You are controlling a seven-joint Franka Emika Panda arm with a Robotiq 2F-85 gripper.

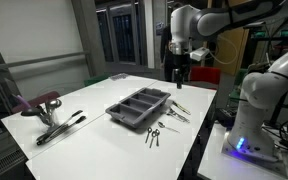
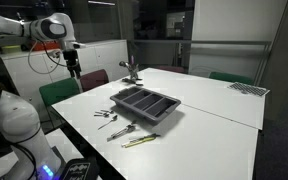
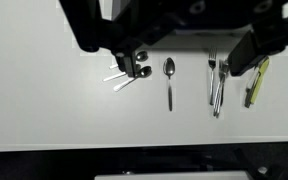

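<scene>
My gripper [image 1: 178,77] hangs high above the table's right side, pointing down, open and with nothing between its fingers. In the wrist view, a dark-handled spoon [image 3: 169,70] shows in the gap between the fingers, far below on the table. Left of it lie more spoons [image 3: 132,77], partly covered by a finger. A fork [image 3: 212,70] and other silver cutlery [image 3: 220,90] lie to its right, near a yellow-green handled utensil [image 3: 256,85]. The grey compartment tray [image 1: 139,107] sits beside the cutlery; its compartments look empty.
A utensil holder [image 1: 50,116] and black tongs [image 1: 67,127] stand and lie at the table's left in exterior view 1. Bare white table [image 2: 209,130] spreads right of the tray in exterior view 2. Chairs [image 2: 59,92] stand beyond the table.
</scene>
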